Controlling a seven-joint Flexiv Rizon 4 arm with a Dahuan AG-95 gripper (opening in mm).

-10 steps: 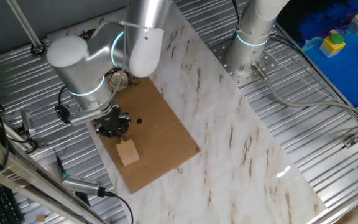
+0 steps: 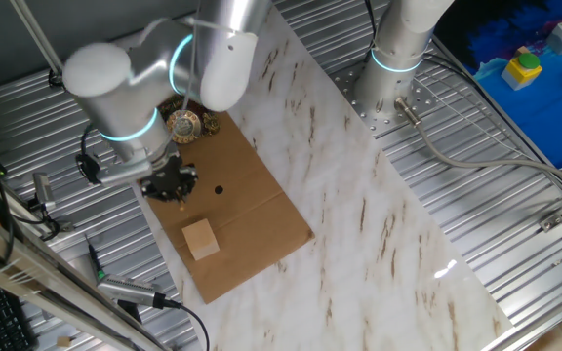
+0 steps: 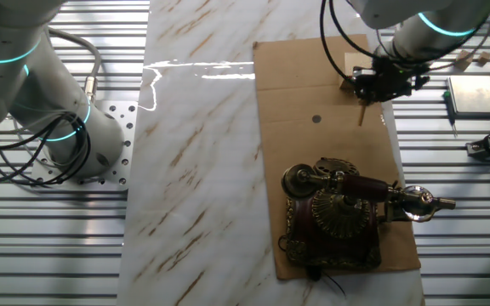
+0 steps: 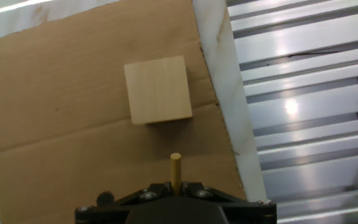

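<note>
A thin wooden stick (image 4: 176,167) juts out of my gripper, whose fingers are shut on it. Over the cardboard sheet (image 2: 247,234), the gripper (image 2: 180,199) hangs near the sheet's edge, with the stick (image 3: 362,114) pointing downward in exterior view 2. A pale wooden cube (image 2: 200,240) rests on the cardboard just beyond the stick. In the wrist view the cube (image 4: 159,91) lies ahead of the stick tip, with a gap showing between them. The gripper partly covers the cube in exterior view 2.
An ornate old-style telephone (image 3: 339,223) occupies the other end of the cardboard. A small black disc or hole (image 2: 219,190) shows near the sheet's middle. Bare marble-patterned board (image 2: 349,244) lies beside it. My arm's base (image 2: 383,93) stands across the board.
In exterior view 1 my gripper and its stick have drawn back from the cube, up and slightly left. The cube has stayed where it was.
</note>
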